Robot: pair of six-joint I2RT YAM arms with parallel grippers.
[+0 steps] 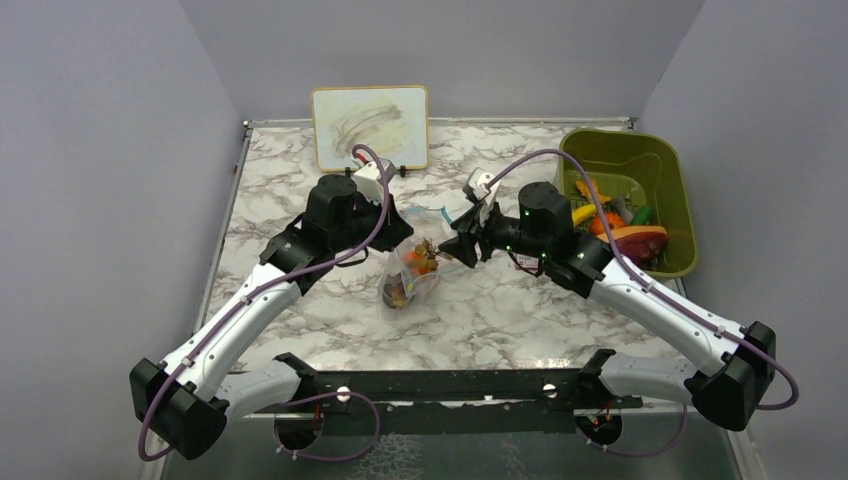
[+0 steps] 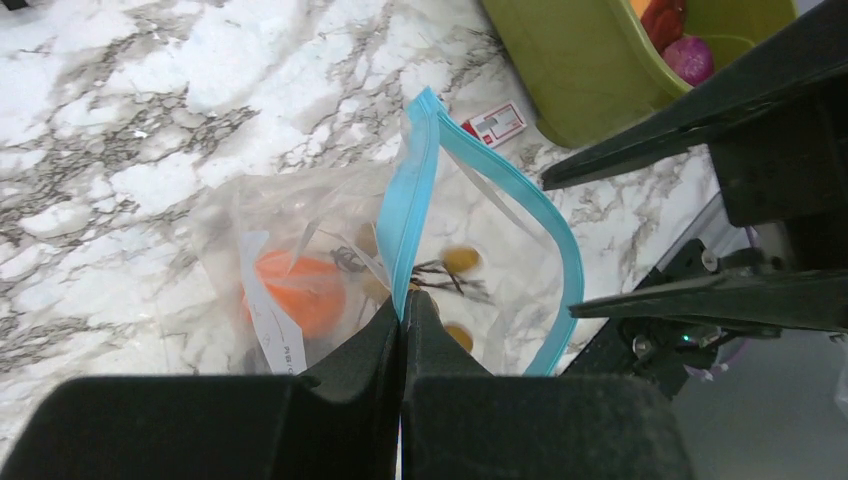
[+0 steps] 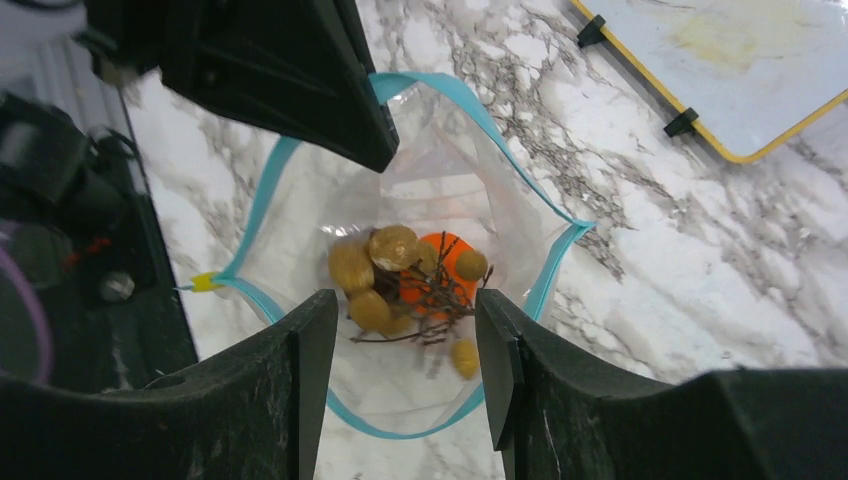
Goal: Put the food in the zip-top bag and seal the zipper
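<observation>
The clear zip bag (image 1: 408, 285) holds food: an orange item (image 2: 300, 292) and several brownish-yellow round pieces (image 3: 372, 310) with dark stems. Its mouth gapes wide, framed by a blue zipper strip (image 2: 558, 232). My left gripper is shut on the bag's rim, pinching the blue strip; in the right wrist view its fingers (image 3: 372, 150) meet that edge. Facing the mouth from the right, my right gripper stands open. The near part of the rim lies in view between its fingers, not gripped.
At the right stands a green bin (image 1: 684, 230) of toy produce, with a small red-and-white box (image 2: 497, 124) close to it. A whiteboard (image 1: 370, 128) stands at the back. The marble table's front left and front right are clear.
</observation>
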